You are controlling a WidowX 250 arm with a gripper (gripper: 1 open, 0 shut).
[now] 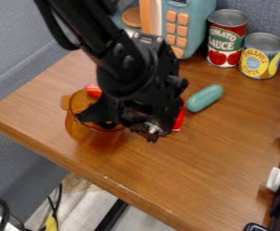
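My black gripper hangs over the middle of the wooden table, partly in front of an orange transparent pot with a handle. Red or pink items show behind the gripper on both sides, largely hidden. A teal cylindrical object lies just right of the gripper. The dark fingertips blend together, so I cannot tell whether the fingers are open or holding anything.
A tomato can and a yellow can stand at the back right, beside a teal appliance. A dark appliance with white knobs is at the right edge. The table's front is clear.
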